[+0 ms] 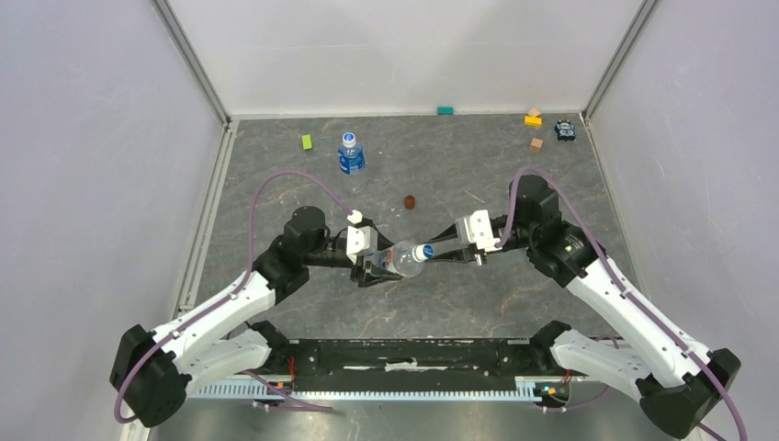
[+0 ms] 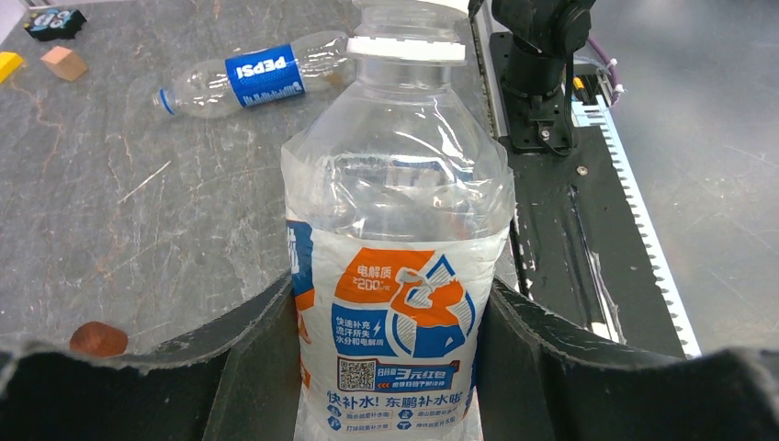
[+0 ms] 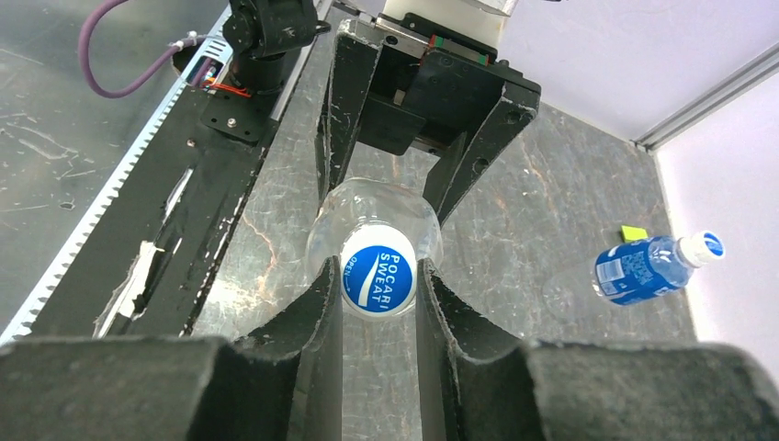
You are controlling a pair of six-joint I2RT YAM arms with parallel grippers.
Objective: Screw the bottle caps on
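Observation:
A clear bottle with an orange-and-blue label [image 2: 395,340] lies horizontally in my left gripper [image 1: 386,265], which is shut on it, between the two arms. On its neck is a white cap with a blue Pocari Sweat top [image 3: 377,276], facing my right gripper [image 1: 432,251]. That gripper's fingertips sit at either side of the cap, part open or closing; whether they grip it is hard to tell. A Pepsi bottle with a blue ring at its neck [image 2: 264,75] lies on the floor. A capped blue-label bottle [image 1: 352,158] stands at the back.
Small blocks lie around the grey floor: green [image 1: 307,142], teal [image 1: 445,110], yellow [image 1: 533,121], wooden [image 1: 536,145] and dark red [image 1: 410,201]. A small dark object [image 1: 565,130] is at the back right. Walls bound the floor at sides and back.

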